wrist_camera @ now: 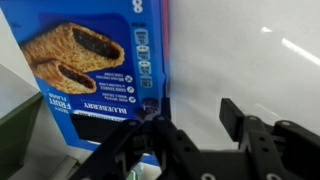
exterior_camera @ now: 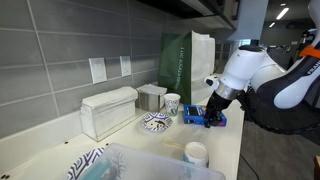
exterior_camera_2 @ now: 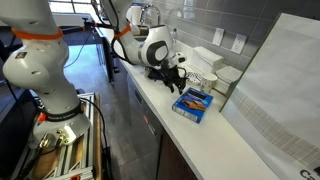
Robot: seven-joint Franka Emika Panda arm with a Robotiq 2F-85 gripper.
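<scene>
A blue box of blueberry fruit bars (wrist_camera: 145, 70) fills the left of the wrist view, its printed front facing the camera. My gripper reaches down beside the box, with the left finger (wrist_camera: 150, 142) over its edge and the right finger (wrist_camera: 245, 125) over the white counter. A gap shows between the fingertips, and I see no object clearly held there; the lower part of the fingers is out of view. Exterior view 2 has the box (exterior_camera_2: 192, 104) lying on the counter, the gripper (exterior_camera_2: 176, 82) right behind it. In exterior view 1 the arm partly covers the box (exterior_camera: 194, 113).
Along the wall stand a white bin (exterior_camera: 108, 112), a metal canister (exterior_camera: 151, 98) and a patterned cup (exterior_camera: 171, 104). A patterned plate (exterior_camera: 157, 122), a white tub (exterior_camera: 196, 153) and a clear container (exterior_camera: 140, 165) are on the counter. Bare counter (exterior_camera_2: 225, 145) extends beyond the box.
</scene>
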